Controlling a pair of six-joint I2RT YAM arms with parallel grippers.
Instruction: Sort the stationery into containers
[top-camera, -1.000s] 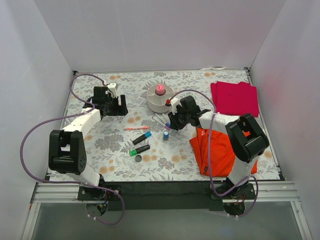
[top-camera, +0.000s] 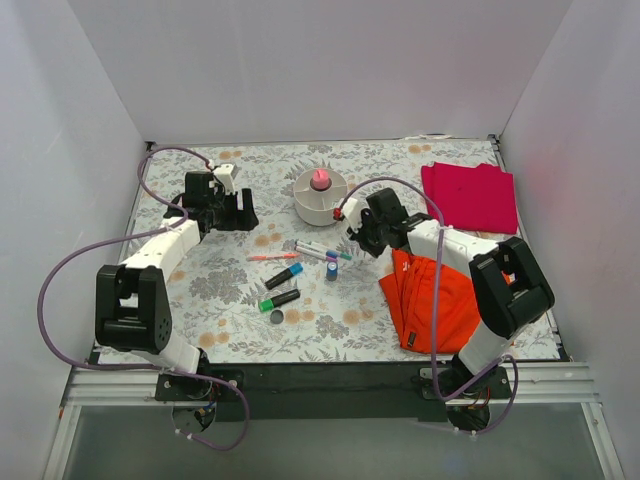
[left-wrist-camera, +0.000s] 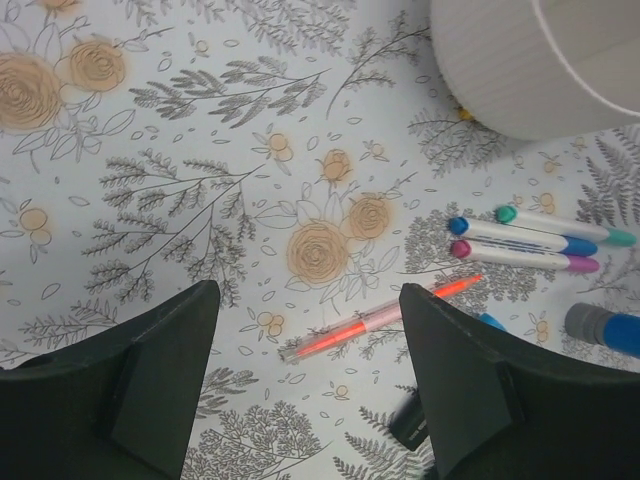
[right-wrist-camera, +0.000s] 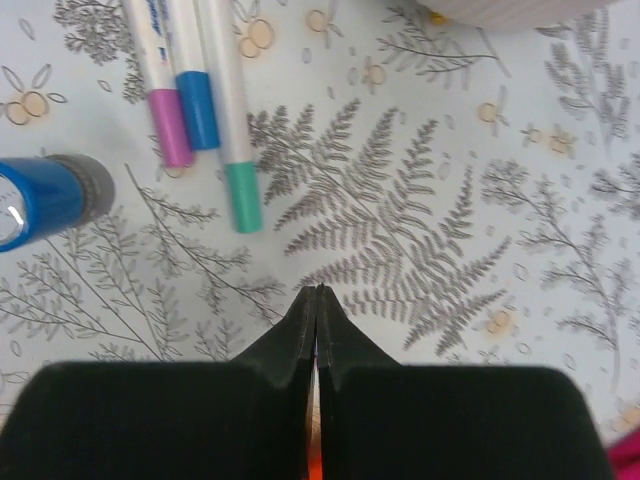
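Three slim white markers lie side by side: one green-ended (left-wrist-camera: 565, 225), one blue-ended (left-wrist-camera: 522, 235) and one purple-ended (left-wrist-camera: 525, 256). Just past their coloured ends, my right gripper is shut, with nothing showing between its fingertips. A round white container (top-camera: 320, 211) with compartments stands behind them, a pink object (top-camera: 320, 179) in its middle. My left gripper hangs open at the left, above bare cloth and an orange pen (left-wrist-camera: 380, 318). A short blue cylinder (top-camera: 331, 271) stands in front of the markers. Two dark thick markers, blue-capped (top-camera: 284, 277) and green-capped (top-camera: 280, 299), lie nearer the front.
A small dark round object (top-camera: 277, 317) rests near the front. Red-orange cloth (top-camera: 440, 310) covers the front right, under the right arm, and a crimson cloth (top-camera: 470, 196) is at the back right. The patterned table (top-camera: 205, 315) is clear at front left.
The fingers of my right gripper closed at the green-ended marker but didn't catch it. My right gripper has moved to the right, away from the slim markers. These now lie flatter across the table, with the green-ended one in plain sight. The left arm holds still.
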